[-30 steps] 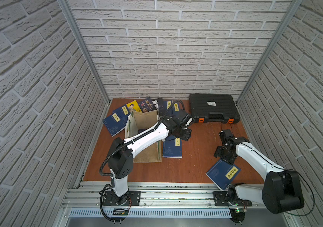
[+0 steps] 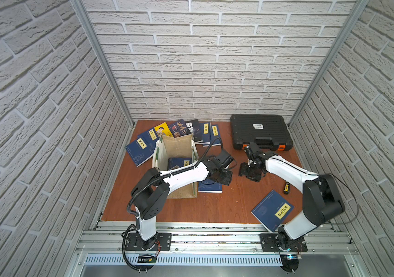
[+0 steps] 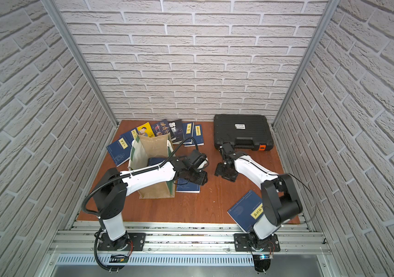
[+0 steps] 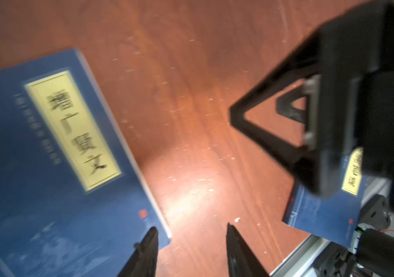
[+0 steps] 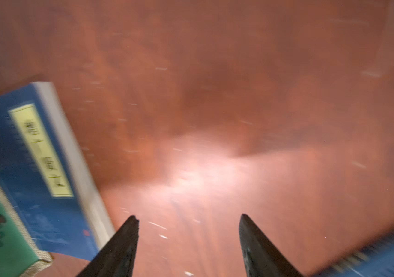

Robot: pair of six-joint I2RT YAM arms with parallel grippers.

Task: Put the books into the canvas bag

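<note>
The canvas bag (image 2: 178, 146) stands open at left of centre, with a dark blue book (image 2: 174, 161) inside. Flat on the table beside the bag lies a blue book with a yellow label (image 4: 67, 180), partly covered by my left arm in both top views. My left gripper is above that book's right edge, its fingers apart and empty. Out over bare wood, right of the left one, hangs my right gripper, open and empty. Another blue book (image 2: 272, 210) rests at the front right.
Several books (image 2: 174, 129) lie along the back left. A black case (image 2: 261, 129) fills the back right, and a small black-and-yellow object (image 2: 287, 187) lies at the right. Bare wood shows between the two blue books; the grippers are close together.
My right arm has swung left and back, off the front-right book. The left gripper has shifted slightly towards the front over the blue book. The books and bag look unmoved.
</note>
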